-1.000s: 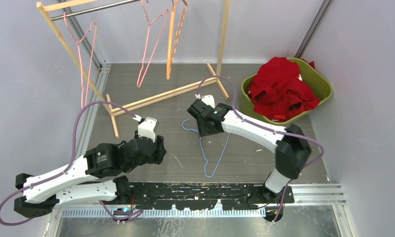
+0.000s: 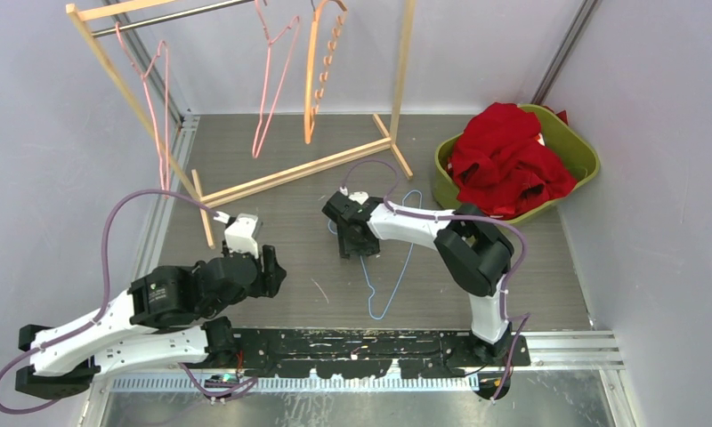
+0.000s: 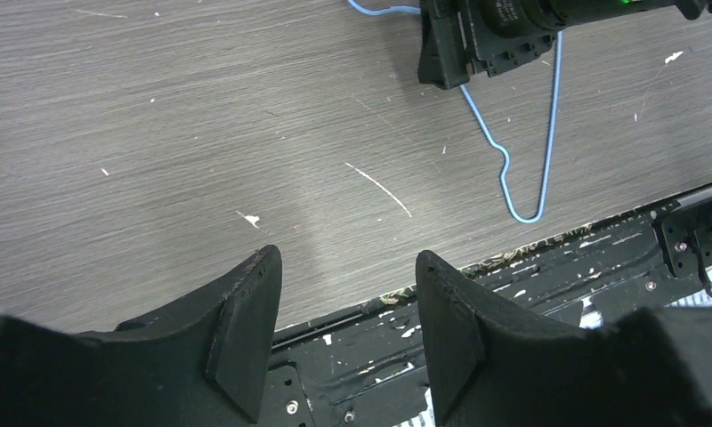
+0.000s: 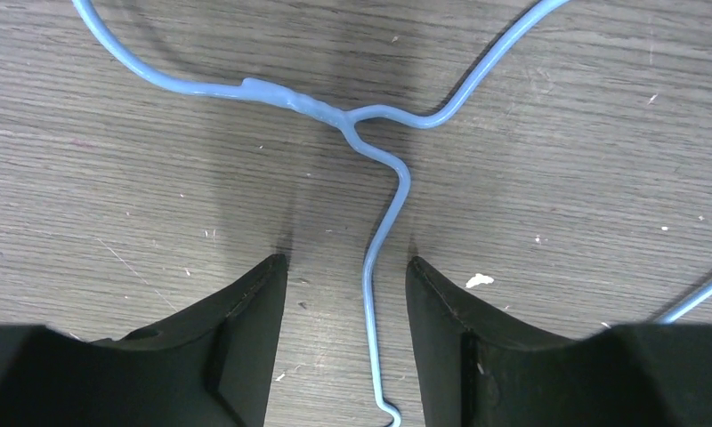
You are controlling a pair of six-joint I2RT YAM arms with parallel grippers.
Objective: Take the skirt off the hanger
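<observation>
A blue wire hanger (image 2: pixel 392 294) lies bare on the grey floor, also seen in the left wrist view (image 3: pixel 546 151). My right gripper (image 2: pixel 357 249) is low over it, open, with the hanger's wire (image 4: pixel 368 294) between and below its fingertips in the right wrist view. My left gripper (image 2: pixel 271 276) is apart to the left, open over bare floor, its two fingers empty in the left wrist view. Red fabric (image 2: pixel 504 156) lies heaped in a green basket (image 2: pixel 575 142); whether it is a skirt I cannot tell.
A wooden rack (image 2: pixel 295 169) stands at the back with pink hangers (image 2: pixel 268 80) and an orange hanger (image 2: pixel 309 71) on its rail. The floor at front left is clear. Walls bound both sides.
My right gripper has moved down and left onto the blue hanger. My left gripper has drawn slightly to the left.
</observation>
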